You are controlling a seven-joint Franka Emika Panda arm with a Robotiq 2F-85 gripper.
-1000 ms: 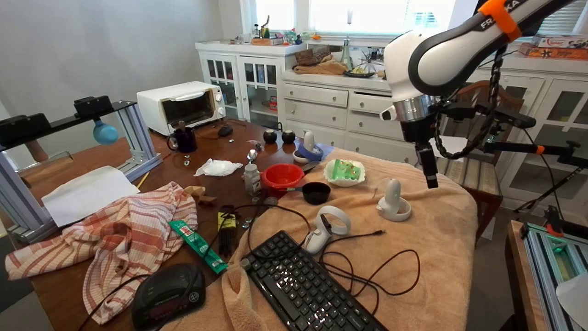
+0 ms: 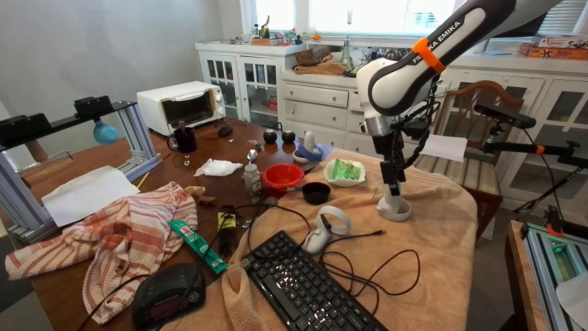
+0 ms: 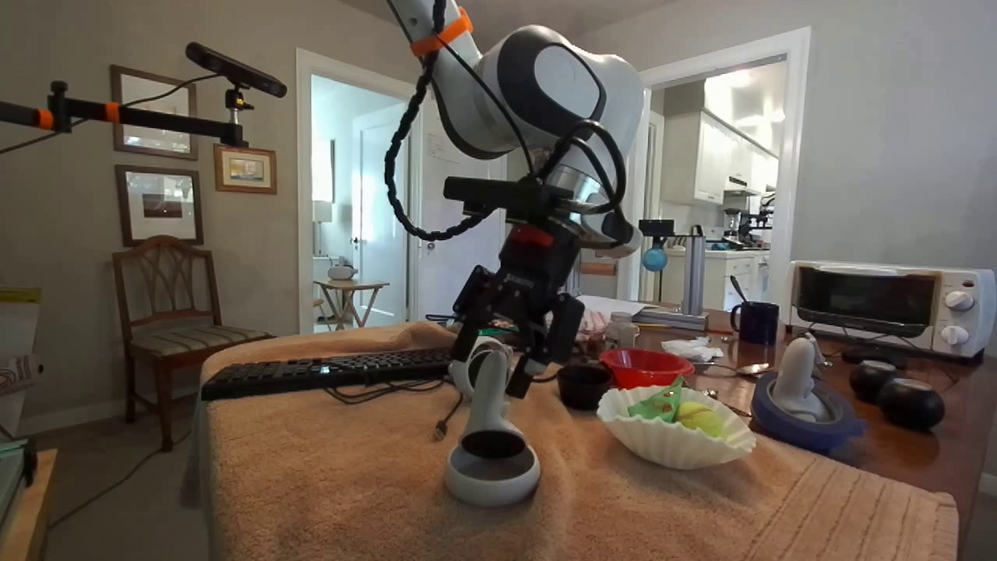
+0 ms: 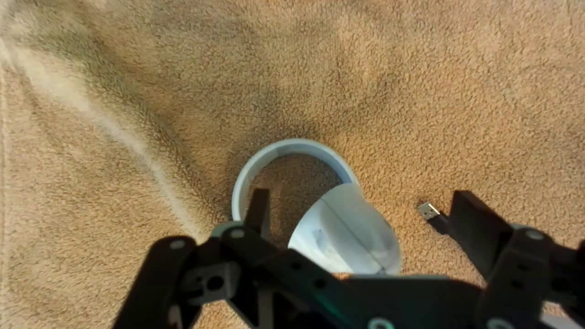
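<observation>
My gripper is open, pointing down over a white ringed VR controller [image 4: 345,230]. In the wrist view the controller's rounded handle top lies in the gap between the two fingers, nearer the left one, and its ring lies on the towel. Exterior view 2 shows the controller [image 3: 493,397] standing with its handle up, the fingertips around the height of the handle's upper part. From the other side, the fingers cover the top of the controller [image 2: 394,209]. Whether a finger touches it I cannot tell.
A white fluted bowl [image 2: 345,180] holding a green packet sits close by. Another white controller [image 2: 326,231], a black keyboard [image 2: 306,287] and a loose cable [image 2: 405,289] lie on the orange towel. A black cup [image 2: 316,193] and a red bowl [image 2: 282,176] stand beyond.
In exterior view 1 my arm has moved left, and the gripper now overlaps the white controller instead of hanging up and to its right. The controller has not visibly moved.
</observation>
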